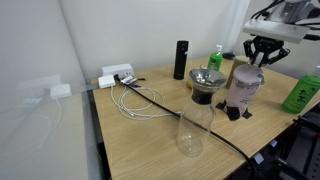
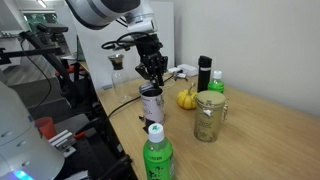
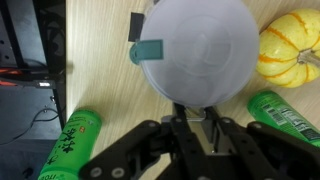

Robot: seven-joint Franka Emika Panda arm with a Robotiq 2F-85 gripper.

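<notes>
A pale, whitish cylindrical container (image 1: 243,91) stands upright on the table at the right in exterior view 1. In exterior view 2 the same container (image 2: 152,106) is below the arm, its top looking dark. From above, it shows as a round white shape (image 3: 205,50) with a teal clip (image 3: 149,50) at its side. My gripper reaches down to the container's near rim, its fingers closed together there. The fingertips overlap the rim, so the exact contact is partly hidden. In exterior view 2 the gripper (image 2: 153,80) is directly above the container's top.
A beige canister (image 2: 209,116), a yellow pumpkin (image 2: 187,98) and a green bottle (image 2: 158,155) stand close by. A metal bowl (image 1: 207,79) and a clear glass vessel (image 1: 194,131) are to the left, along with a black cable (image 1: 165,104). The table's front left is clear.
</notes>
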